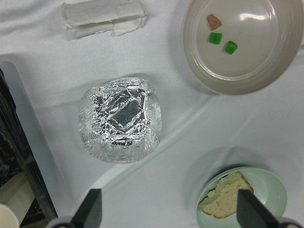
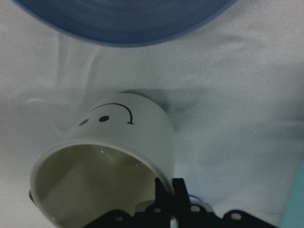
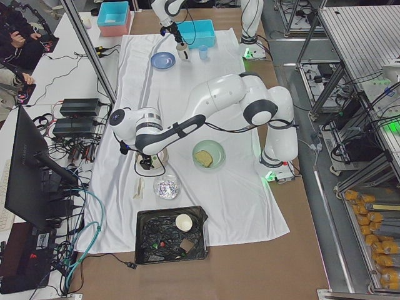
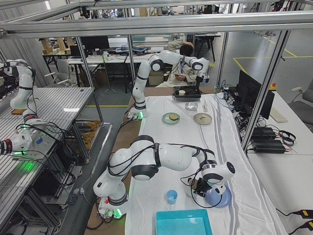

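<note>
My left gripper is open above the white cloth. Below it are a crinkled foil item, a green plate with sandwich bread and a grey plate with small green and brown pieces. A folded paper strip lies at the top. My right gripper is shut on the rim of a white smiley mug, which is tilted in the right wrist view beside a blue plate.
A black tray with a white cup stands at the near end. At the far end are a turquoise bin and a blue cup. The middle of the cloth is largely clear.
</note>
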